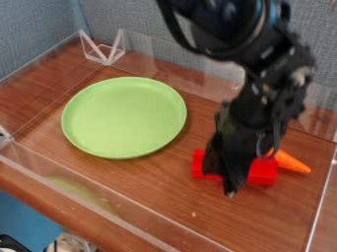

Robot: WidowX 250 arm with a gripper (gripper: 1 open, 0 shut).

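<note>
My black gripper [231, 182] is lowered over the right part of the wooden table, shut, its tip in front of a red block [261, 172] that shows on both sides of it. An orange carrot [293, 161] lies behind the block at the right, partly covered by the arm. Nothing shows clearly between the fingers.
A green plate [124, 117] lies on the left of the table [158, 197]. A clear plastic corner bracket stands at the back left. Clear panels edge the table. The front middle is bare.
</note>
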